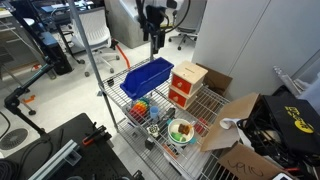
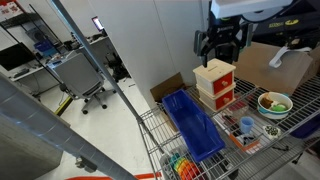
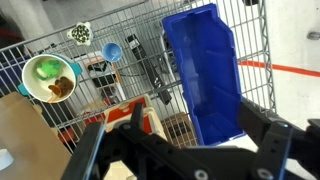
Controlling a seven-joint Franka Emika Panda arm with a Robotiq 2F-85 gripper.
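High above the wire rack hangs my gripper (image 1: 154, 48), its fingers apart and nothing between them. In the wrist view its dark fingers (image 3: 87, 150) fill the lower part. Below, at the rack's far side, lies the long blue bin (image 3: 207, 70), empty as far as I see. Beside the bin stand stacked wooden boxes with red panels (image 1: 186, 80), partly hidden under the gripper in the wrist view. A white bowl (image 3: 50, 78) with green and orange things in it sits on the rack, a small blue cup (image 3: 112, 52) near it.
A colourful striped item (image 1: 140, 107) lies close to the bin. An open cardboard box (image 1: 240, 160) and a black box (image 1: 285, 122) crowd the right side. A metal upright (image 2: 75, 50) stands along the rack's edge.
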